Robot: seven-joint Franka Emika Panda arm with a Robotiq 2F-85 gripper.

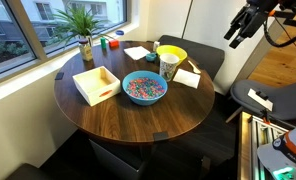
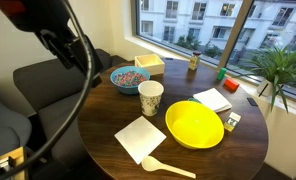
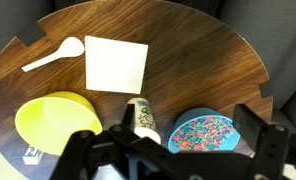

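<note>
High above the table hangs my gripper, open, its fingers (image 3: 80, 150) wide apart with nothing between them. In exterior view 1 it appears at the upper right. Below it, in the wrist view, stands a patterned cup (image 3: 142, 112), partly covered by the gripper body. A yellow bowl (image 3: 56, 118) is on the left, and a blue bowl (image 3: 206, 128) of small pink and red pieces on the right. A white square sheet (image 3: 115, 65) lies flat beside a pale spoon (image 3: 56, 52).
An open cream box (image 1: 96, 85) stands beyond the blue bowl. A potted plant (image 2: 279, 68), a white pad (image 2: 213, 99) and a small yellow-and-white box (image 2: 232, 121) sit toward the window side. Much of the round wooden table (image 1: 113, 118) is bare.
</note>
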